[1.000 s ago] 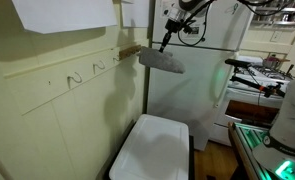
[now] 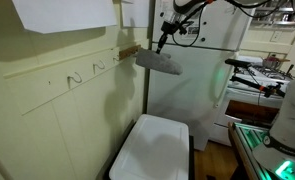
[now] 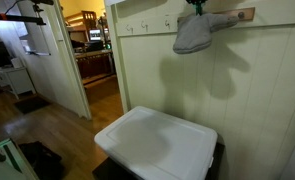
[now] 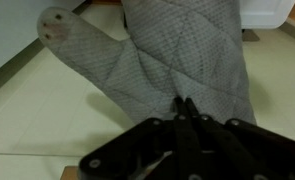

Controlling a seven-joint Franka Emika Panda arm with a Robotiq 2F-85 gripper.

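Observation:
A grey quilted oven mitt (image 4: 192,45) fills much of the wrist view, its thumb pointing to the upper left. My gripper is shut on the mitt's fabric, close to one end. In exterior view 2 the mitt (image 3: 193,36) hangs beneath the gripper (image 3: 196,8), in front of the wall's hook rail. Exterior view 1 has the mitt (image 2: 159,62) tilted, below the gripper (image 2: 161,46) and near the rail's far end. The mitt touches none of the three metal hooks.
A row of metal hooks (image 3: 167,21) runs along the wall on a wooden rail (image 3: 249,14). Below stands a white lidded bin (image 3: 157,142). A white fridge (image 2: 192,75) is behind the mitt, with a stove to the right.
The gripper and mitt have shifted very slightly left, toward the wall, in exterior view 1. The grip looks the same.

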